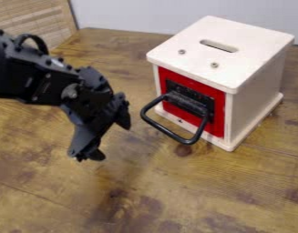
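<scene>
My black gripper (108,136) hangs low over the wooden floor at the left, its fingers open and angled downward, with nothing seen between them. To its right stands a white wooden box (254,91) with a slot on top and a red front panel (172,84). A black U-shaped handle (190,140) sticks out from that panel toward my gripper, a short gap away from it.
The wooden surface (138,200) is clear in front of the gripper and box. A white wall (138,14) runs behind, and a light panel (24,18) sits at the far upper left.
</scene>
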